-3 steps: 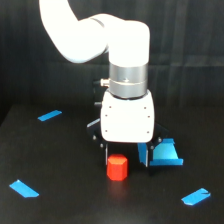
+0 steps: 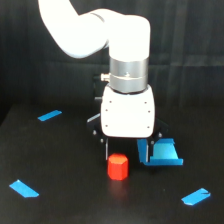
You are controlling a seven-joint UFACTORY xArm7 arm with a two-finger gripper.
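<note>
A red six-sided block (image 2: 118, 167) sits on the black table, a little nearer the camera than my gripper (image 2: 128, 154). The white hand hangs from above with its fingers pointing down. Its dark fingers (image 2: 106, 148) are spread wide, and nothing shows held between them. The block appears in the picture just below the gap. How high the fingertips are above the table is hard to tell. A shallow blue tray (image 2: 174, 162) stands to the right, its left part partly hidden behind the hand and right finger.
Blue tape strips mark the table at the back left (image 2: 50, 115), the front left (image 2: 24, 189) and the front right (image 2: 196, 197). The table's left and front are otherwise bare. Behind it hangs a dark curtain.
The hand has shifted very slightly up and to the right in the picture. The red block and the tray have stayed where they were.
</note>
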